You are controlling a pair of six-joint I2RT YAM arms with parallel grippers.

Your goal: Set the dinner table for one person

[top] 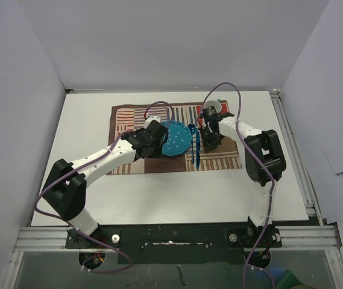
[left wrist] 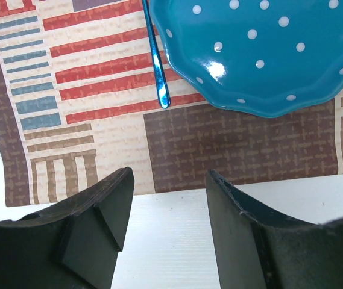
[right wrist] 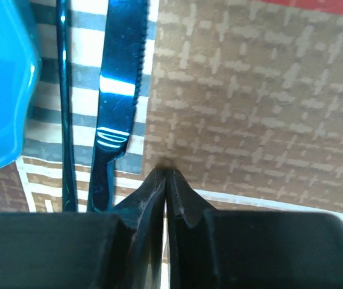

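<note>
A blue plate with white dots (top: 178,139) lies near the middle of the striped placemat (top: 158,166). To its left, a thin blue utensil handle (left wrist: 159,73) shows in the left wrist view; its head is out of frame. Right of the plate, a blue knife (right wrist: 116,90) lies beside another slim blue handle (right wrist: 66,114). My left gripper stands open and empty over the placemat's front edge. Just right of the knife handle, my right gripper is shut, fingertips together, and nothing shows between them. A cup (top: 213,106) sits at the back right on a red patch.
The white table (top: 159,195) is bare in front of the placemat and to its left. Purple cables (top: 252,150) run along both arms. Walls stand behind and on both sides.
</note>
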